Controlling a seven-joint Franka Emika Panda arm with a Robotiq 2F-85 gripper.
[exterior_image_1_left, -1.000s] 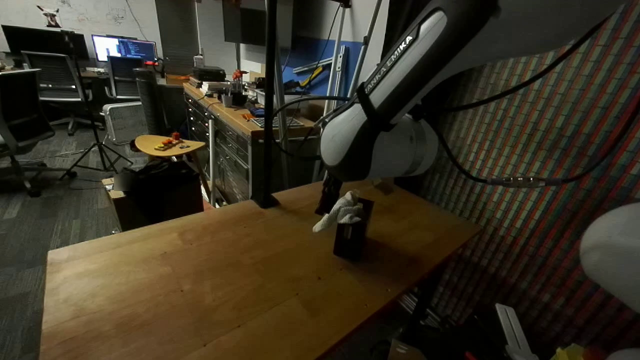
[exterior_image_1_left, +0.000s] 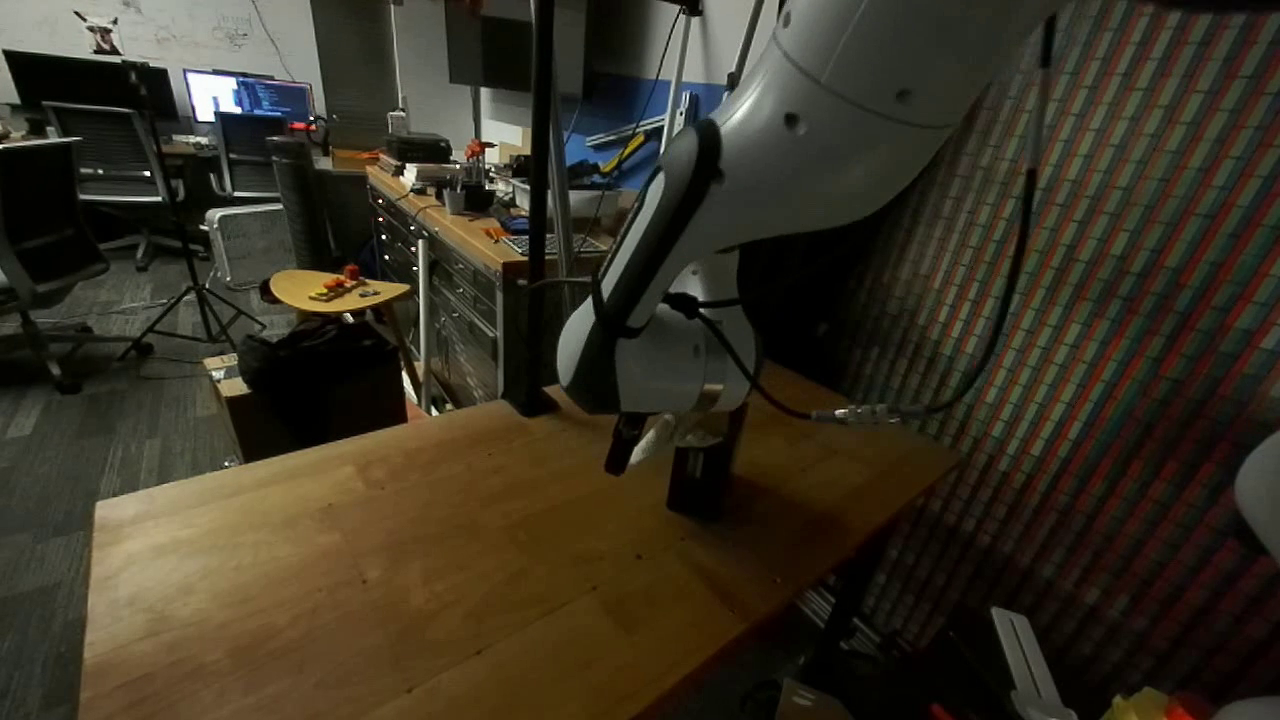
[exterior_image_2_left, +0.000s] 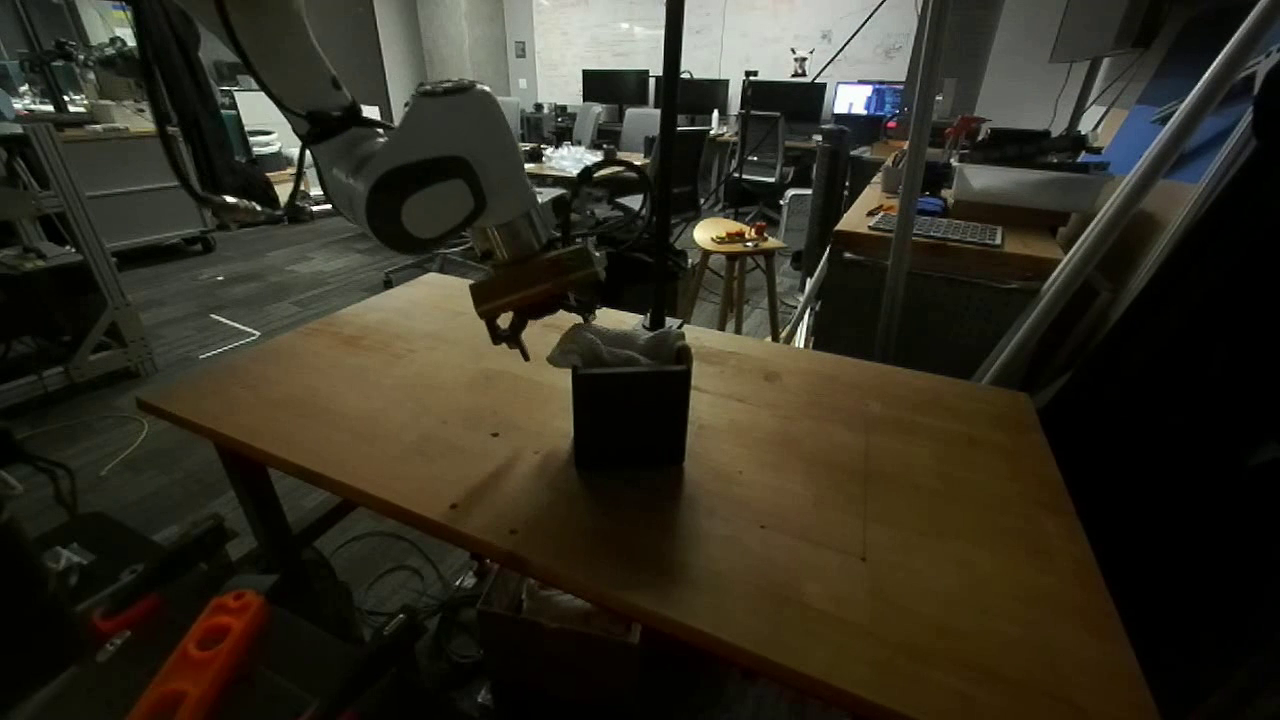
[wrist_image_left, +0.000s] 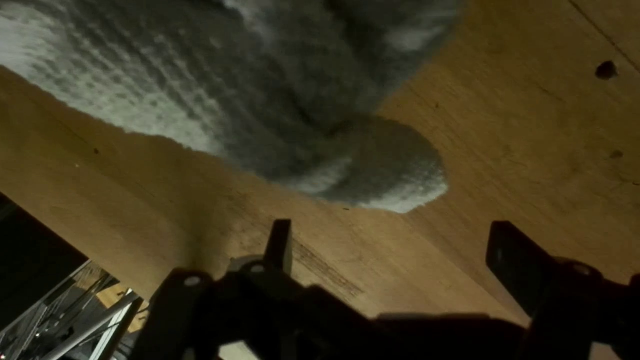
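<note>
A black box (exterior_image_2_left: 631, 418) stands upright on the wooden table, with a crumpled light-grey cloth (exterior_image_2_left: 618, 347) bulging from its top and hanging over one side. In exterior view 1 the arm covers much of the cloth (exterior_image_1_left: 654, 439) and part of the box (exterior_image_1_left: 699, 482). My gripper (exterior_image_2_left: 511, 340) hangs beside the box, at about the height of its top, on the side where the cloth overhangs. In the wrist view the gripper is open, its two dark fingers wide apart with only bare table seen between them. The cloth's drooping end (wrist_image_left: 396, 168) appears just beyond the fingertips, apart from them.
Most of the wooden table (exterior_image_1_left: 360, 576) is bare. A dark upright post (exterior_image_1_left: 536, 240) stands at the table's back edge. Behind it are a workbench (exterior_image_1_left: 492, 246) with tools and a small stool (exterior_image_1_left: 324, 288).
In exterior view 1 the arm has moved left and toward the camera, and the gripper has shifted slightly left and lower. It now hides cloth that was visible before. The box has stayed put.
</note>
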